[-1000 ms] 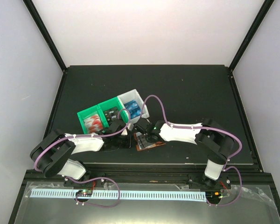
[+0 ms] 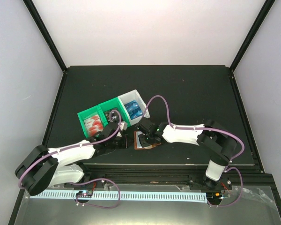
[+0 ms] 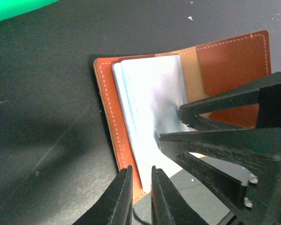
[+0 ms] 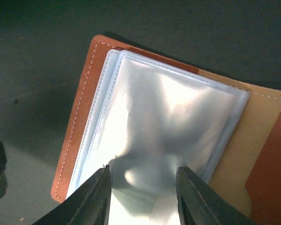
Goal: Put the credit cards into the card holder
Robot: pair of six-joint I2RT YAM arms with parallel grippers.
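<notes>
The brown leather card holder (image 2: 136,146) lies spread on the black table, clear sleeves (image 4: 168,108) facing up. At its near-left corner is my left gripper, fingers closed to a narrow gap. Over the sleeves stands my right gripper, part open, with no card visible between its fingers. Red cards (image 2: 93,124), dark cards (image 2: 113,115) and blue cards (image 2: 133,109) sit in separate compartments of a box, partly behind the left arm and hoses. Whether a card is inside the sleeves cannot be told.
The box has green compartments (image 2: 80,115) and a white one (image 2: 127,97), just behind the left gripper. Both grippers are close together. Bare table (image 2: 196,93) extends to the right and back.
The left arm has shifted toward the near left, its gripper slightly left and lower. The card holder has turned a little and sits slightly further left. The right gripper has barely moved.
</notes>
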